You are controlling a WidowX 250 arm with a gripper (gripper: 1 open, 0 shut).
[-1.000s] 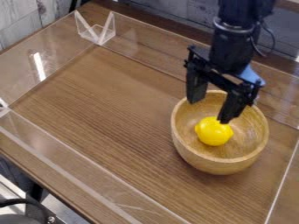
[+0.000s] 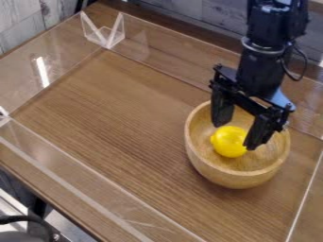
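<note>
My black gripper (image 2: 244, 123) hangs over a light wooden bowl (image 2: 240, 175) at the right of the camera view, its fingers open and reaching down into the bowl's back part. A yellow round object (image 2: 229, 145) lies in the bowl, just below and left of the fingers. Nothing shows between the fingers.
The wooden table (image 2: 89, 123) is mostly clear across the left and front. A clear plastic V-shaped piece (image 2: 104, 33) stands at the back left. Dark clutter lines the table's back edge and lower left corner.
The gripper has come slightly forward and down toward the yellow object over the last second. The bowl and the yellow object look unmoved.
</note>
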